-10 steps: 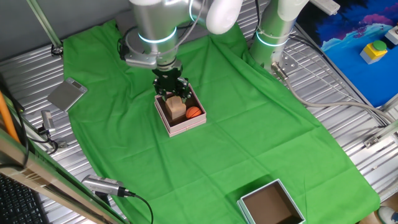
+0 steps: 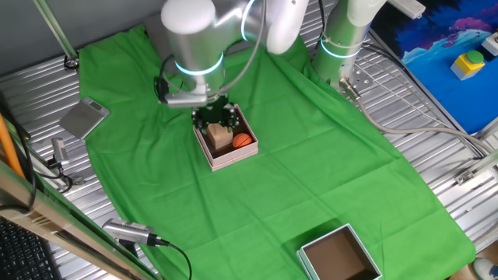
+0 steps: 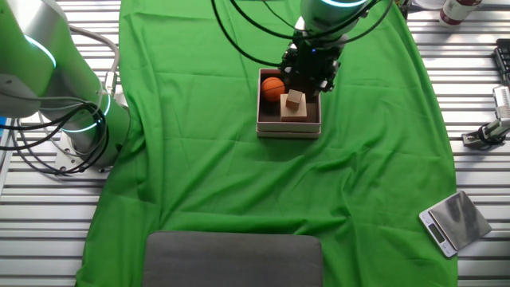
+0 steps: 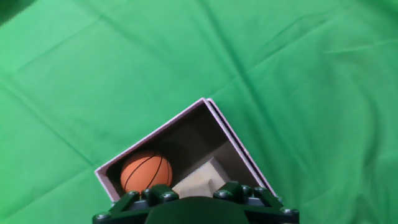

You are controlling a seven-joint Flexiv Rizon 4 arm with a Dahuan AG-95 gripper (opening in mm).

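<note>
An open box with pale pink rims sits on the green cloth. Inside it are an orange ball with black lines and a light wooden block. A smaller wooden cube rests, turned at an angle, on top of that block. Directly over the box is my gripper, its dark fingers spread to either side of the wood. In the wrist view the fingers stand apart, and the gripper body hides the lower part of the block. I see nothing clamped between them.
A second, empty box stands near the cloth's front edge. A small scale and a dark grey pad lie around the workspace. Between the two boxes the green cloth is clear.
The arm's wrist has shifted and tilted over the box, and the gripper's fingers look farther apart. The box, ball and wooden pieces appear to stay in place.
</note>
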